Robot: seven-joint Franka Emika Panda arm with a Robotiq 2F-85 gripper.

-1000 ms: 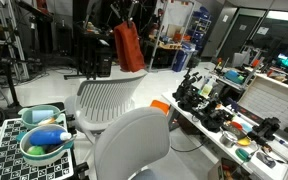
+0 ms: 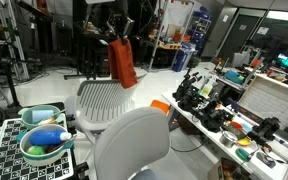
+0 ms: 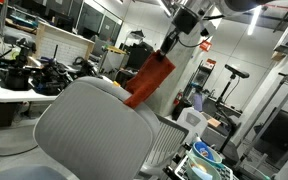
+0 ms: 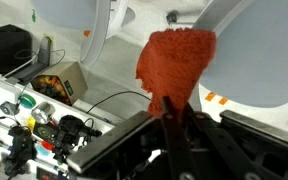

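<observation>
A red cloth (image 2: 122,62) hangs from my gripper (image 2: 120,39), which is shut on its upper end. In the second exterior view the cloth (image 3: 150,78) slants down beside the tall grey mesh chair back, its lower end close to that back's top edge; touching or apart, I cannot tell. In the wrist view the cloth (image 4: 176,62) spreads out beyond my gripper and covers the fingertips' hold. The farther chair (image 2: 102,103) stands below the cloth in the first exterior view.
A second chair back (image 2: 132,148) rises in the foreground. Bowls (image 2: 46,142) with coloured items sit at left on a dark grid stand. Dark equipment crowds a white table (image 2: 184,112) on the right. Open floor lies between the chairs and that table.
My gripper and the red cloth have come down and shifted a little left in the first exterior view. The chairs and bowls have stayed put.
</observation>
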